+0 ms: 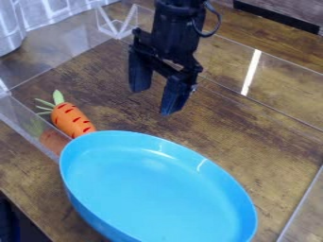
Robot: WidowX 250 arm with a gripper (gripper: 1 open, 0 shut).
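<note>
The black gripper [161,83] hangs over the wooden floor at the top middle, open, with its two fingers apart and nothing seen between them. An orange toy carrot [71,120] with green leaves lies at the left, beside a clear wall. A large light-blue oval dish [157,193] fills the lower middle, empty, just right of and below the carrot. The gripper is above and to the right of the carrot, apart from it.
Clear walls line the wooden floor [233,137] at left, back and right. White fabric [15,24] is outside at the top left. The right and upper middle of the floor are bare.
</note>
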